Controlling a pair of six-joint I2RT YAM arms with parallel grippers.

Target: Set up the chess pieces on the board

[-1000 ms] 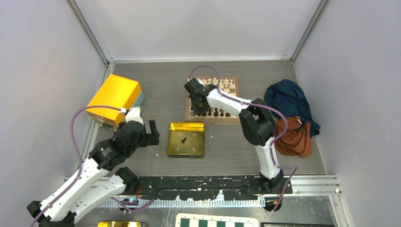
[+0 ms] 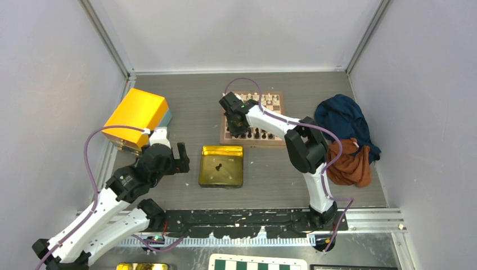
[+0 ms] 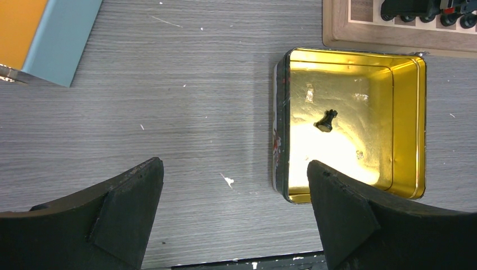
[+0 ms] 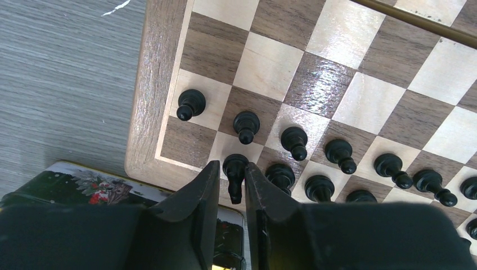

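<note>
In the right wrist view, a slender black chess piece stands on the light back-row square beside the empty dark corner square of the wooden board. My right gripper has its fingertips close on either side of this piece. Whether they still press on it cannot be told. Other black pieces and a row of black pawns stand alongside. One black piece with a notched top lies on its side in the gold tin. Left of the tin, my left gripper stands wide open and empty.
White pieces stand on the board's far side. A yellow box is at the left; blue and brown cloths lie at the right. Table is bare between box and tin.
The left arm has not moved.
</note>
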